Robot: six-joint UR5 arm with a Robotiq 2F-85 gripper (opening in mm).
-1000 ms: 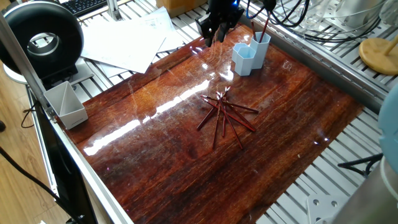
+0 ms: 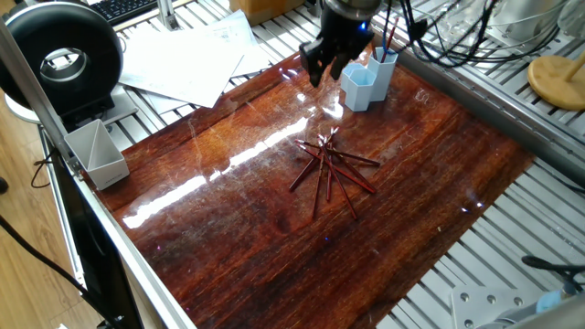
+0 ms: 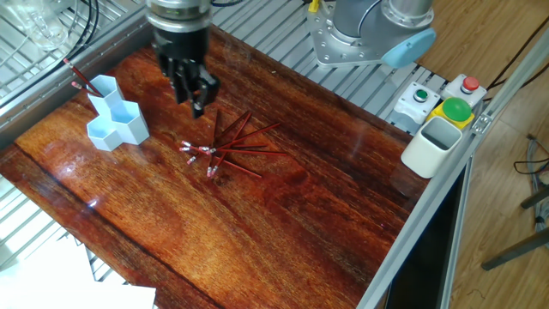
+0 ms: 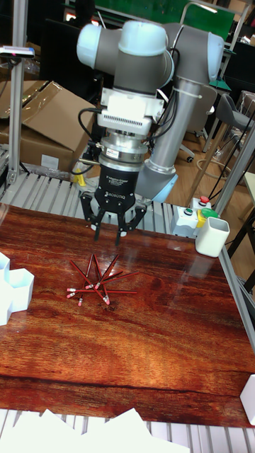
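Note:
Several dark red pencils with pale ends lie crossed in a loose pile (image 2: 331, 174) on the brown wooden table. Light-blue hexagonal cups (image 3: 117, 125), joined together, stand at the table's edge; pencils (image 3: 81, 79) lean in the rear one, while the two front cups look empty. My black gripper (image 4: 106, 238) points downward above the table with its fingers apart, and nothing shows between them. In exterior view 2 it hangs between the cups and the pile, clear of both.
A white square container (image 3: 431, 146) stands at one table edge beside the emergency-stop buttons (image 3: 458, 109). Another white box (image 2: 97, 155) sits at the opposite side, near white papers (image 2: 187, 64). Much of the tabletop around the pile is bare.
In exterior view 1 my gripper has shifted right and downward in the picture, closer to the blue cups. The pencil pile and cups have stayed put.

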